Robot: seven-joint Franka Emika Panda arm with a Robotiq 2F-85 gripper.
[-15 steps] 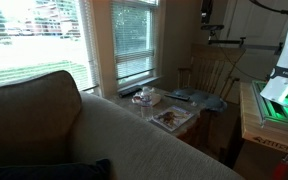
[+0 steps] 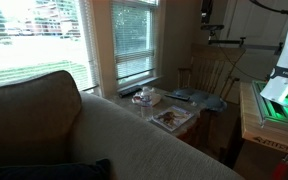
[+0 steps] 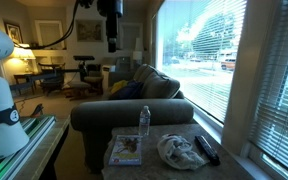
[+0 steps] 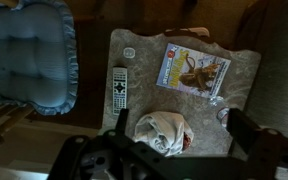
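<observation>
A small table [image 4: 156, 72] holds a magazine or case with a picture cover [image 4: 192, 70], a remote control [image 4: 120, 90], a crumpled white cloth or bag [image 4: 161, 131] and a clear bottle [image 4: 223, 116]. In exterior view 2 the bottle [image 3: 144, 121] stands upright behind the magazine [image 3: 126, 150], and the cloth [image 3: 180, 152] lies beside the dark remote [image 3: 206, 150]. My gripper [image 3: 111, 45] hangs high above the table, touching none of these things. In the wrist view its fingers are wide apart, open, with nothing gripped; the cloth shows below, between them.
A grey sofa [image 3: 164, 88] borders the table. A chair with a blue cushion [image 4: 26, 55] stands at the opposite side. Windows with blinds [image 2: 134, 45] rise behind the table. The robot's own bench [image 2: 254, 115] is nearby. Air around the gripper is free.
</observation>
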